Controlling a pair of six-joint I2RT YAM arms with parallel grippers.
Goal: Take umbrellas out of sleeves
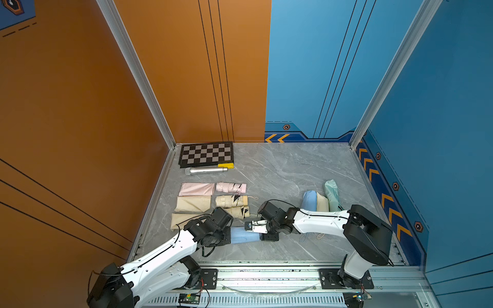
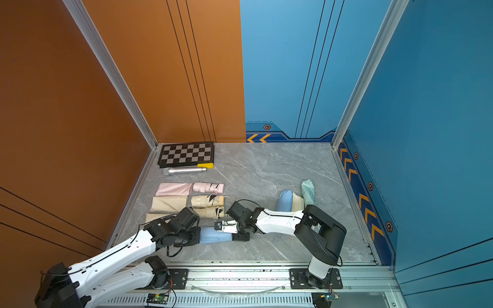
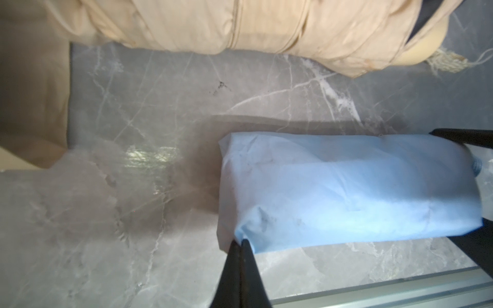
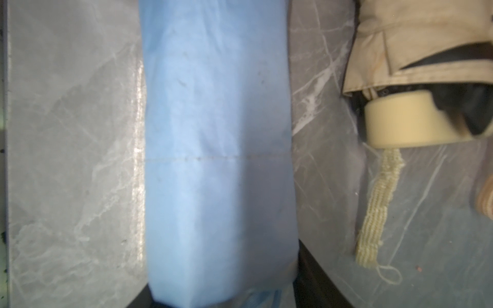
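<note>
A light blue umbrella sleeve lies crosswise near the table's front edge. My left gripper is shut at its near left corner, where the thin fabric puckers into the fingertips. At the sleeve's other end, my right gripper is shut across its width, one finger on each side. Something blue shows just past that end in the right wrist view; most of the inside is hidden. Two beige umbrellas and a pink umbrella lie behind, beside a flat pink sleeve and beige sleeves.
Blue, cream and mint sleeved items lie to the right, partly behind the right arm. A checkered board and a silver cylinder are at the back left. The middle back of the table is clear.
</note>
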